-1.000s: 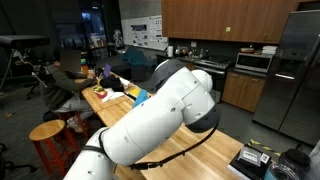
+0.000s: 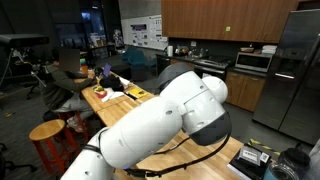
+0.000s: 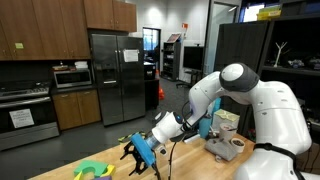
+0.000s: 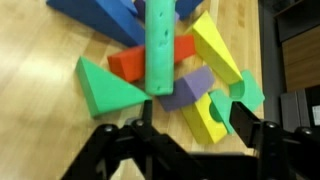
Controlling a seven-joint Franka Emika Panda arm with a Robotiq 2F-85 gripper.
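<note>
In the wrist view, my gripper is open, its two black fingertips well apart. A yellow block (image 4: 203,121) and a small purple block (image 4: 187,88) lie beyond and partly between them. A teal-green pillar (image 4: 159,45) runs down from the top edge of that view, its lower end just ahead of the left fingertip. To its left is a green wedge (image 4: 106,88); behind are a red block (image 4: 126,63) and blue blocks (image 4: 103,18). Another yellow block (image 4: 219,46) and green pieces (image 4: 244,89) lie on the right. Exterior view 2 shows the gripper (image 3: 138,165) low by the table, small.
Green pieces (image 3: 90,167) lie left of the gripper in exterior view 2. A grey container (image 3: 224,148) stands farther right. In exterior view 1, a dark box (image 2: 250,160) sits at the table's right, and bare wood (image 2: 205,160) shows in front of the arm.
The arm has shifted in exterior view 1, its upper links now further right. The blue part seen by the hand earlier is now hidden behind the arm there.
</note>
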